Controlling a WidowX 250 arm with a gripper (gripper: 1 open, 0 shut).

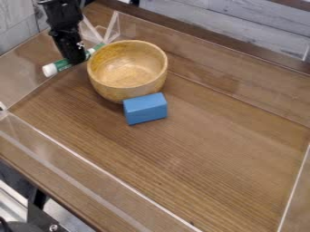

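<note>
My black gripper (72, 53) is at the top left, over a white and green cylindrical object (54, 67) lying on the wooden table, left of a large yellow bowl (127, 72). The fingertips are small and dark at the near end of the arm, so I cannot tell whether they are closed on the object. A blue block (145, 108) sits below the bowl.
The wooden table (206, 163) is clear to the right and front. Raised white edges border it on several sides. Translucent white strips stand behind the gripper and bowl.
</note>
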